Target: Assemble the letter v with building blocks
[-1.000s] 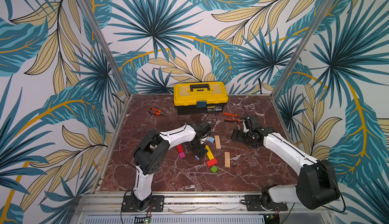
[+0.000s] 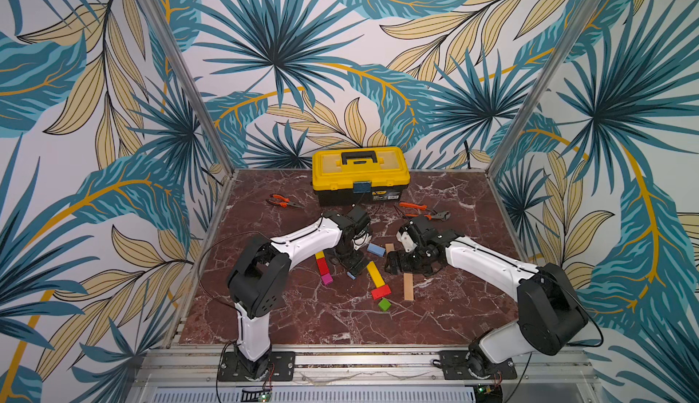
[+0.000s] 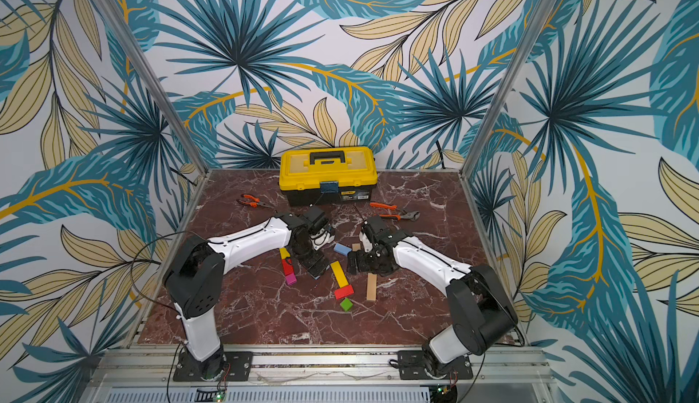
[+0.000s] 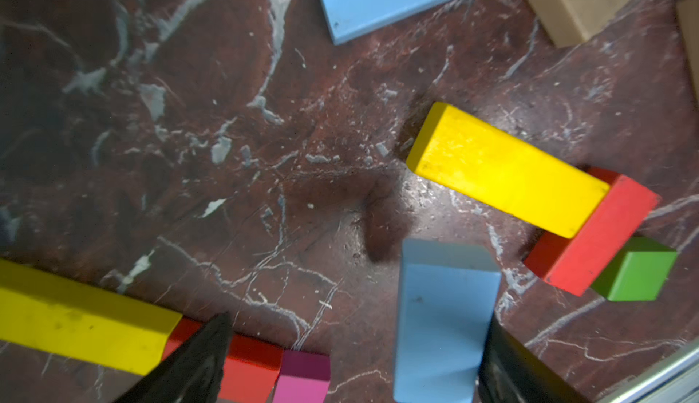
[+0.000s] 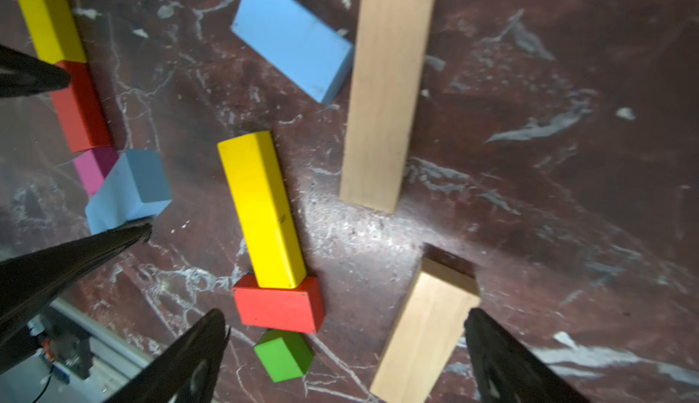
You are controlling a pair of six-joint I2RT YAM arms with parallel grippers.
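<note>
My left gripper is open above the table. A blue block [image 4: 445, 323] is between its fingers, close to the right one; whether they touch I cannot tell. My right gripper is open too, with a wooden block [image 5: 429, 330] below, nearer its right finger. A yellow block [image 5: 262, 210] meets a red block [image 5: 280, 304] at its near end, and a green cube [image 5: 284, 355] lies beside the red one. Further left, a yellow block [image 4: 80, 315], a red block [image 4: 251, 366] and a magenta block [image 4: 302, 377] form a line.
Another blue block [image 5: 291, 35] and a second wooden block [image 5: 386, 97] lie further back. The toolbox [image 2: 360, 177] stands at the rear, with pliers [image 2: 282, 200] and cutters [image 2: 426, 211] nearby. Both grippers are close together over the blocks; the front table is clear.
The right arm has swung left, its gripper now partly covering the rear wooden block. My left gripper has shifted slightly left, uncovering more of the middle yellow block.
</note>
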